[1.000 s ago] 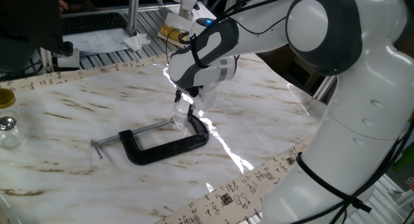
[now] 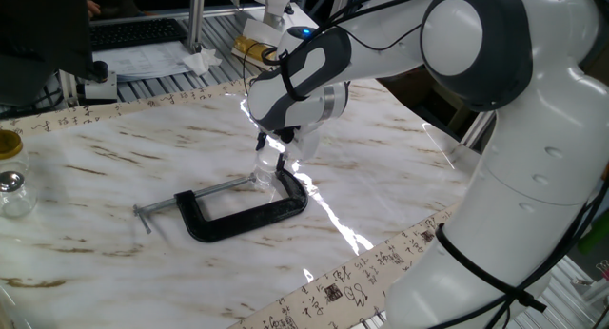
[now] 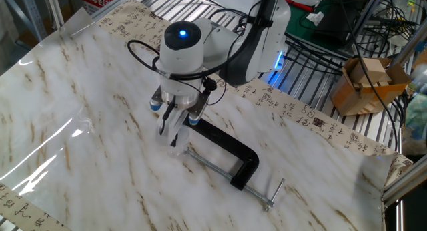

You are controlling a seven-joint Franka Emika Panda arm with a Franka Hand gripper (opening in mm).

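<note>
A black C-clamp (image 2: pixel 243 220) with a silver screw rod (image 2: pixel 205 192) lies flat on the marble-patterned table. In the second exterior view, its black frame (image 3: pixel 227 145) stretches to the right of the gripper, the T-handle (image 3: pixel 276 192) farthest away. My gripper (image 2: pixel 270 156) points down at the clamp's opposite end, close to the screw's tip. A small clear object (image 3: pixel 176 145) shows around the gripper's fingertips, low over the table. Its outline is hard to make out, and whether the fingers press on it cannot be told.
Clear jars (image 2: pixel 13 182), one gold-lidded, stand at the table's left edge in the first view. A cardboard box (image 3: pixel 368 87) sits off the table, beyond its far right edge in the second view. Much of the marbled tabletop (image 3: pixel 87 151) is bare.
</note>
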